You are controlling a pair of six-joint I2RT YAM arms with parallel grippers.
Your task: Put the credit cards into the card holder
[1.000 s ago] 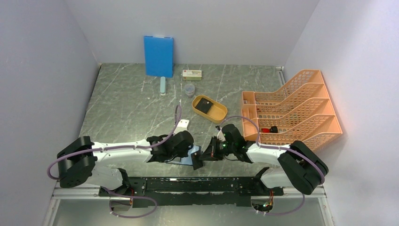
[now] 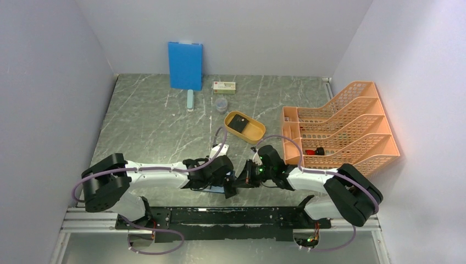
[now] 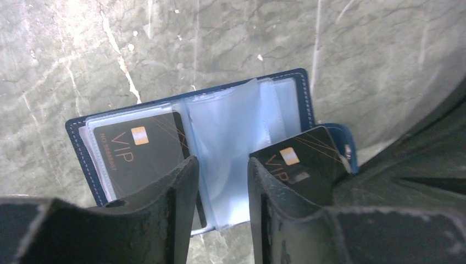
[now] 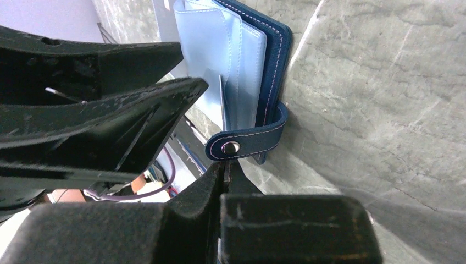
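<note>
The navy card holder (image 3: 304, 99) lies open on the table, one black VIP card (image 3: 143, 157) inside its left clear sleeve. Over its right half slants a second black card, edge-on in the right wrist view (image 4: 222, 102). My right gripper is shut on this card's outer end; the strap (image 4: 247, 143) hides part of the contact. Above the holder my left gripper stands part open, its fingers straddling the right pocket's film, the right fingertip close to the slanting card. Whether it touches cannot be told.
A tan tray (image 2: 258, 137) holding a dark card-like item (image 2: 238, 122) sits mid-table. Beyond it are a small clear cup (image 2: 221, 104), a small box (image 2: 224, 87) and a blue board (image 2: 185, 66). An orange rack (image 2: 340, 126) fills the right side. The table's left is free.
My left arm has moved right, its gripper now over the card by the right gripper, covering more of it. The right arm has stayed in place.
</note>
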